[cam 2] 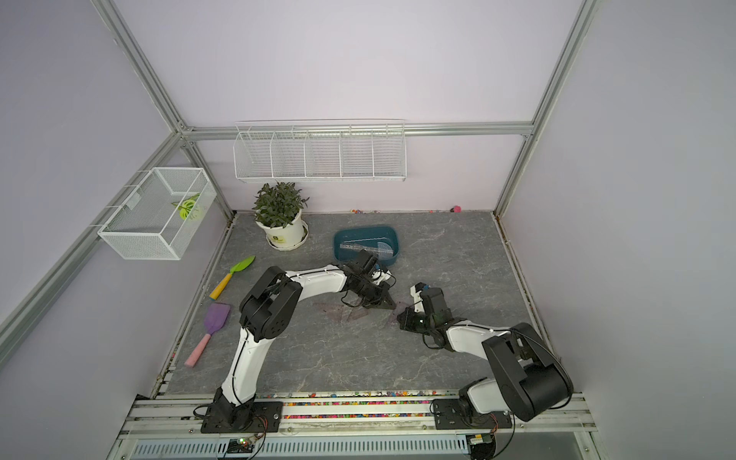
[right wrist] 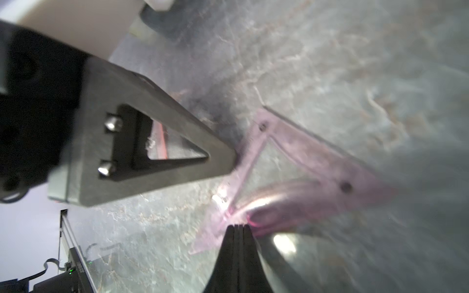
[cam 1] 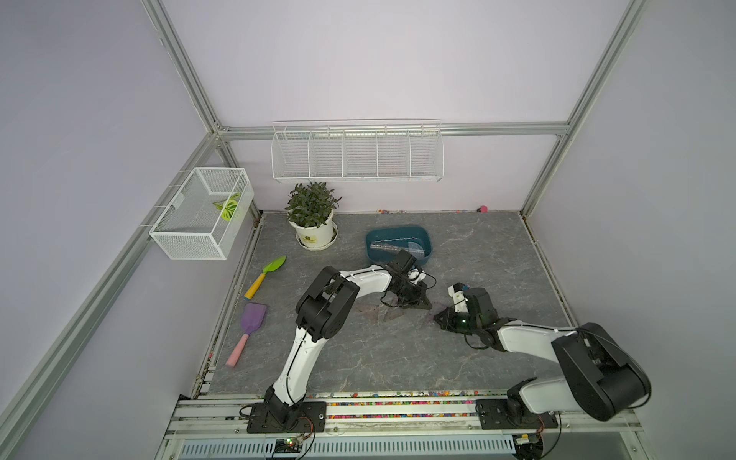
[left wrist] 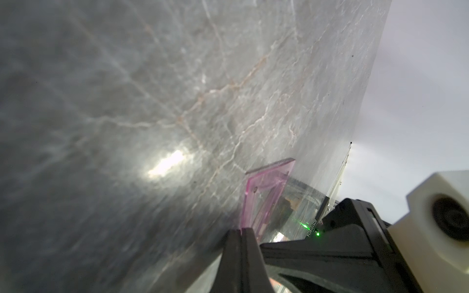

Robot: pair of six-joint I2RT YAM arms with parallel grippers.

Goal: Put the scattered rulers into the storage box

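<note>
A pink transparent triangle ruler lies flat on the grey table between my grippers; it shows as a pink strip (left wrist: pixel 259 195) in the left wrist view. My left gripper (cam 1: pixel 424 304) is shut low beside it, and my right gripper (cam 1: pixel 441 319) is shut low at its right side, its tips over the ruler in the right wrist view. Nothing clearly shows between either pair of fingers. Faint transparent rulers (cam 2: pixel 337 312) lie left of the triangle, partly under the left arm. Behind, the teal storage box (cam 1: pixel 425 239) holds clear rulers (cam 2: pixel 356 247).
A potted plant (cam 1: pixel 312 230) stands back left. A green-yellow trowel (cam 1: pixel 264 277) and a purple spatula (cam 1: pixel 253 318) lie along the left side. White wire baskets hang on the back and left walls. The table's back right is clear.
</note>
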